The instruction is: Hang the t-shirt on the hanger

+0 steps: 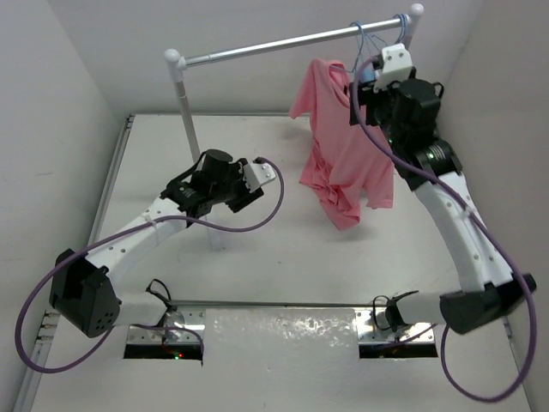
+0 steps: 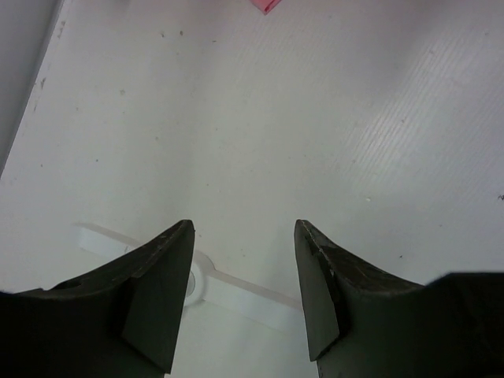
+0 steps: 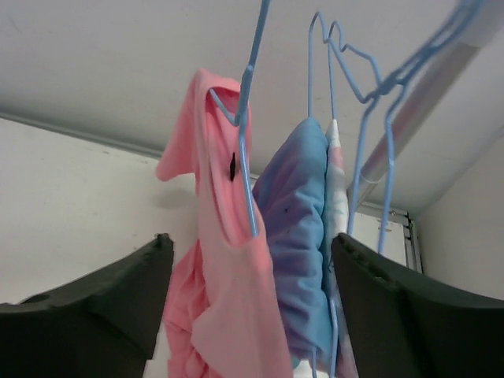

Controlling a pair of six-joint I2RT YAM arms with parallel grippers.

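The pink t-shirt (image 1: 330, 163) hangs at the right end of the rack, draped over a light blue wire hanger (image 3: 246, 181) seen in the right wrist view, with its lower part hanging loose. My right gripper (image 1: 364, 94) is up at the hangers, partly covering the shirt's top; in its wrist view (image 3: 248, 291) the fingers stand apart around the pink cloth and hanger, with no visible grip. My left gripper is open over bare floor, left of the shirt, with nothing between its fingers.
The white rack bar (image 1: 266, 45) spans overhead. More blue wire hangers (image 3: 358, 150) and blue and white garments (image 3: 295, 236) hang beside the shirt near the right wall. The floor at centre and left is clear around the rack post (image 1: 189, 129).
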